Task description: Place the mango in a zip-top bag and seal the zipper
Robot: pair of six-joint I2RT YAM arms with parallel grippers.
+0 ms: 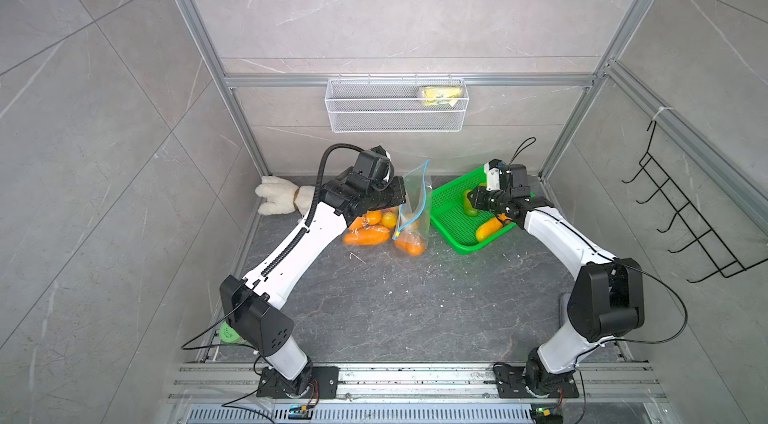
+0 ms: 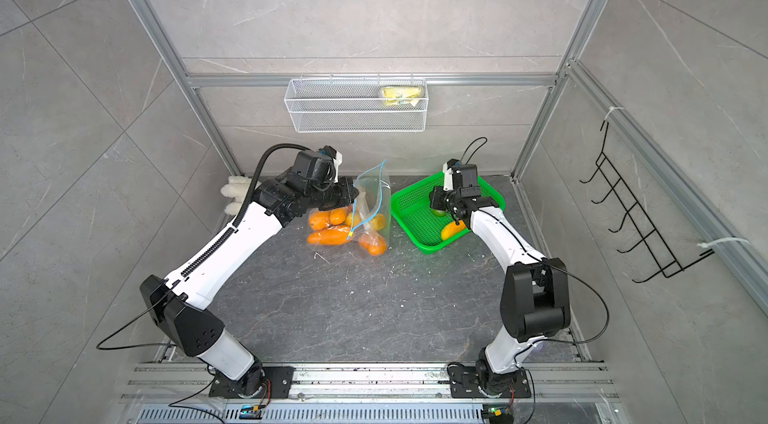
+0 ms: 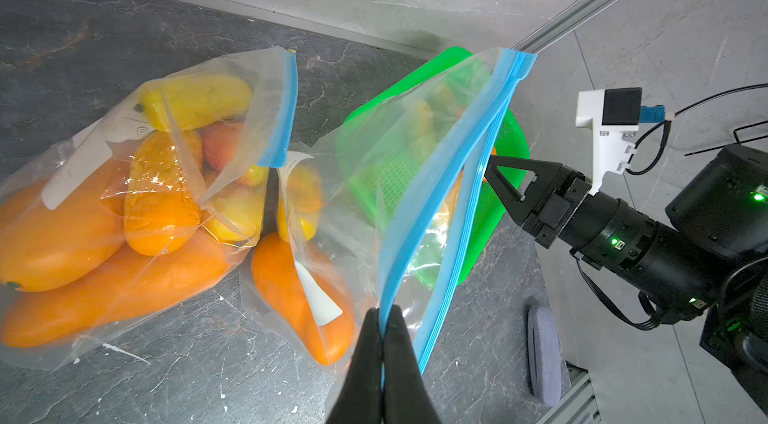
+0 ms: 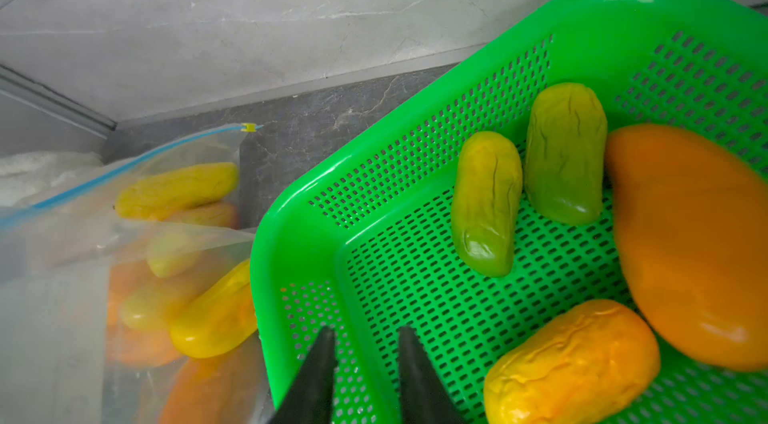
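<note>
My left gripper is shut on the blue zipper edge of an upright, open-mouthed clear bag [image 3: 320,296], which has orange and yellow fruit at its bottom. Beside it lies a second bag [image 3: 112,256] full of fruit. My right gripper hangs over the green basket [image 4: 304,192], open, with nothing between its fingers. The basket holds a large orange mango [image 4: 688,240], a smaller yellow-orange fruit [image 4: 572,360] and two yellow-green ones [image 4: 488,200].
A white wire shelf [image 1: 368,104] hangs on the back wall and a hook rack [image 1: 696,224] on the right wall. A pale plush item [image 1: 276,196] lies back left. The front of the worktop is clear.
</note>
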